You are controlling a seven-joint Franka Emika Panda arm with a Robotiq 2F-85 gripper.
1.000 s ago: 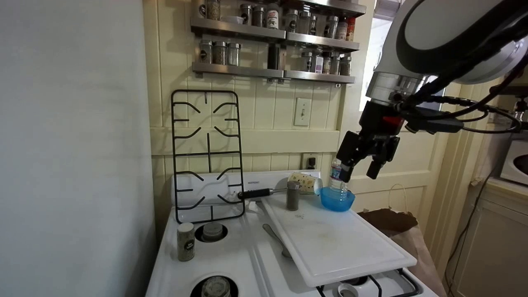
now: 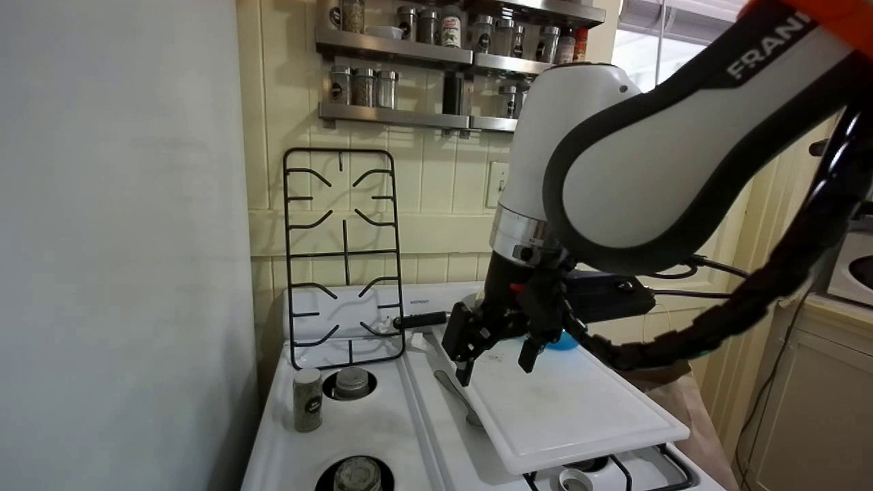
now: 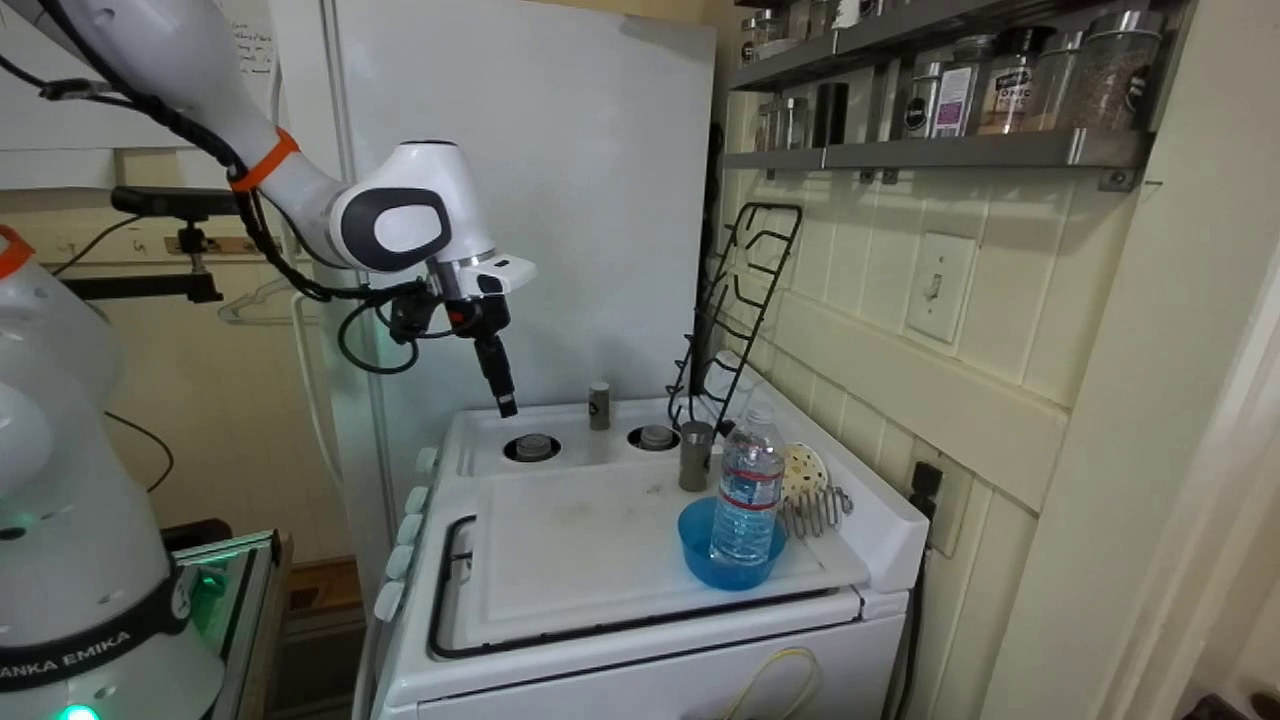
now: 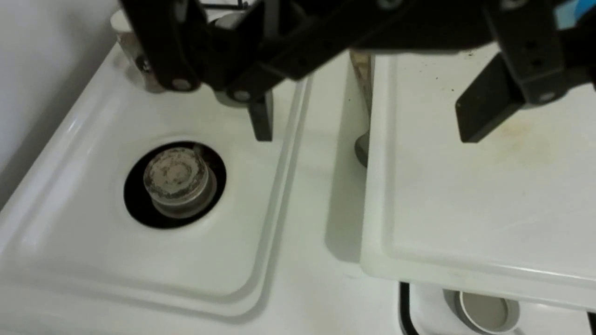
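Note:
My gripper (image 2: 496, 372) hangs above the left edge of the white cutting board (image 2: 565, 409), its fingers apart and nothing between them. In the wrist view one of its fingers (image 4: 261, 117) hangs over the stove top and the other over the board. A spoon (image 2: 458, 397) lies on the stove along the board's left side, partly hidden by it. To the left stands a white-capped spice jar (image 2: 307, 401). A darker spice jar (image 3: 695, 456) is upright at the board's far part, beside a blue bowl (image 3: 708, 568) holding a water bottle (image 3: 746, 492).
A black burner grate (image 2: 344, 258) leans against the back wall. Two uncovered burners (image 3: 531, 448) are at the stove's left. A black-handled utensil (image 2: 421, 320) lies at the back. Spice shelves (image 2: 393, 49) hang above. Most of the board's surface is clear.
The arm has swung left and lower, from near the blue bowl to over the board's left edge. It now hides the dark jar and the bottle in exterior view 1. The gripper remains open.

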